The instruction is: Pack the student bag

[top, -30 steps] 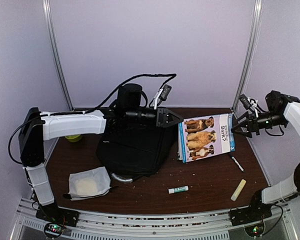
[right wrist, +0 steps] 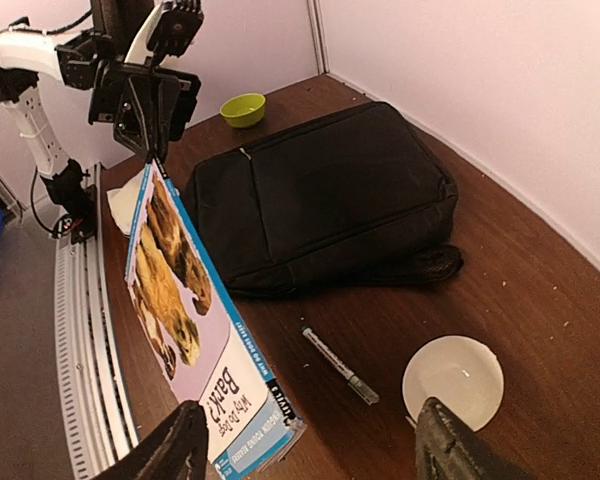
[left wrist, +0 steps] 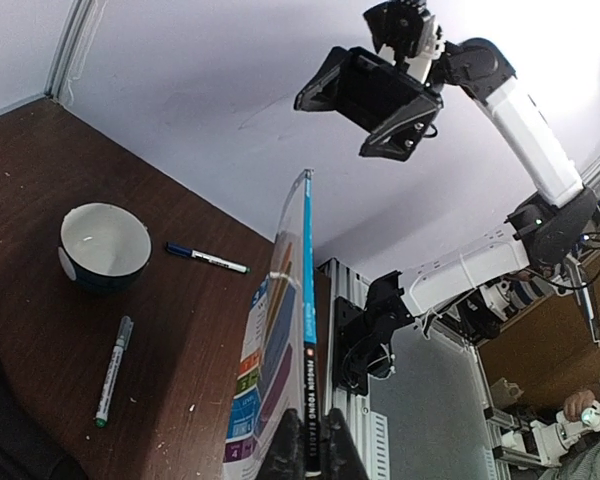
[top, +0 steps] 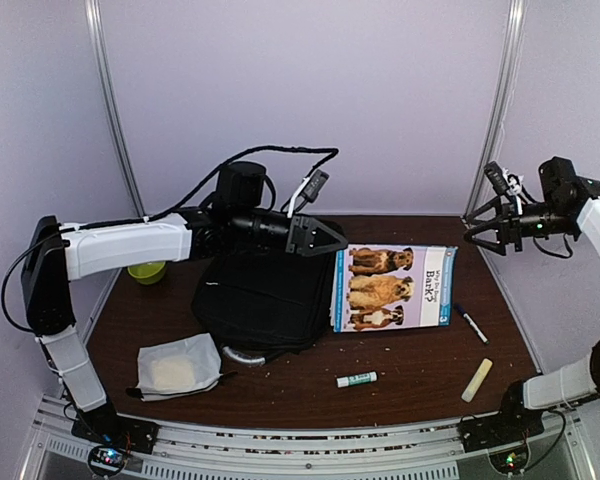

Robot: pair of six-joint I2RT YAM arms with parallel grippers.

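A thin picture book with dogs on its cover (top: pixel 388 288) hangs in the air over the right part of the table. My left gripper (top: pixel 332 244) is shut on the book's left end; in the left wrist view its fingertips (left wrist: pixel 283 450) pinch the spine. The black bag (top: pixel 265 295) lies flat on the table, partly hidden under the left arm. To the right of the book, clear of it, my right gripper (top: pixel 480 228) stands open and empty. In the right wrist view the book (right wrist: pixel 205 330) slants down toward that gripper.
A white pouch (top: pixel 178 366) lies front left, a green bowl (top: pixel 147 272) back left. Glue stick (top: pixel 357 380), yellowish stick (top: pixel 477 380) and dark-capped marker (top: pixel 471 324) lie in front. A white bowl (left wrist: pixel 105 245) and green-tipped marker (left wrist: pixel 113 372) are behind the book.
The left gripper has carried the book to the left, away from the right gripper, and the book now hangs straighter. The right gripper has lifted slightly and stands apart from the book.
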